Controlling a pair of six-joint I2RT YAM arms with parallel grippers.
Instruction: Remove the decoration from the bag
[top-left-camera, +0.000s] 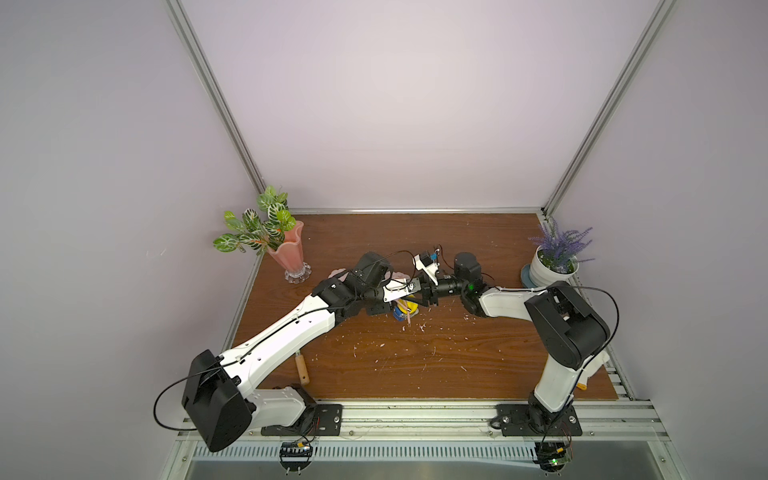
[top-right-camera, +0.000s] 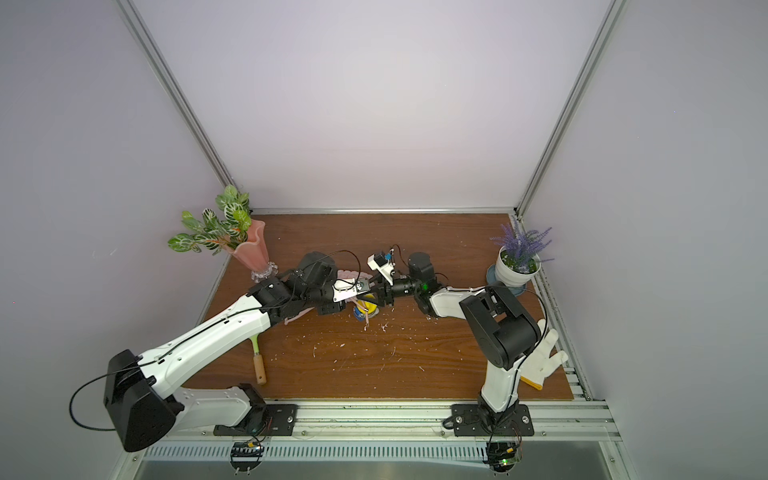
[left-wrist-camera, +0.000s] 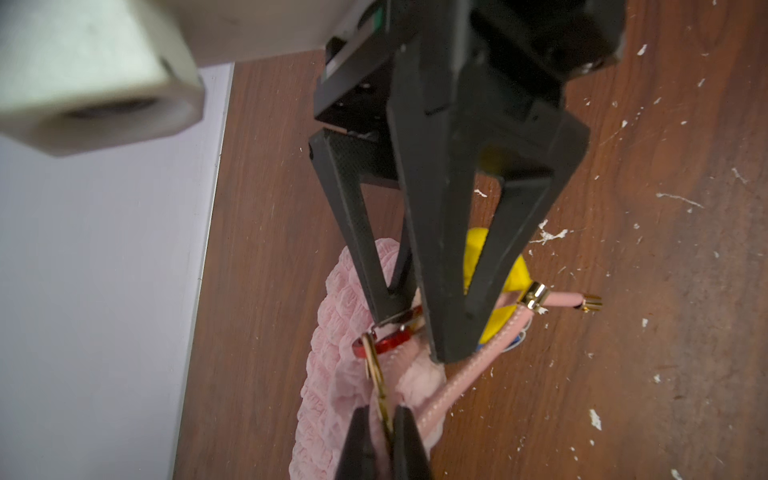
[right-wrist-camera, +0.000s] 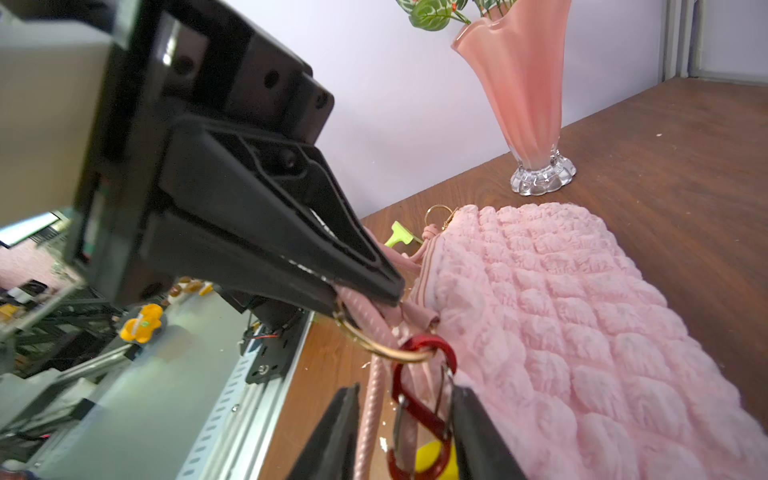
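The pink quilted bag (right-wrist-camera: 560, 320) lies on the table, mostly under both grippers. My left gripper is shut on a gold ring (left-wrist-camera: 376, 372) at the bag's strap, as the left wrist view shows. A red carabiner (right-wrist-camera: 424, 408) hangs from this ring. My right gripper is around the carabiner, its blurred fingertips part open on either side of it; whether they touch it is unclear. A yellow item (left-wrist-camera: 480, 264), apparently the decoration, lies beside the bag, partly hidden by the fingers and pink cord.
A pink vase with a plant (top-left-camera: 288, 248) stands back left, a lavender pot (top-left-camera: 552, 268) back right. A wooden-handled tool (top-right-camera: 259, 366) lies front left, a white glove (top-right-camera: 544, 360) front right. The table's middle front is clear apart from small scraps.
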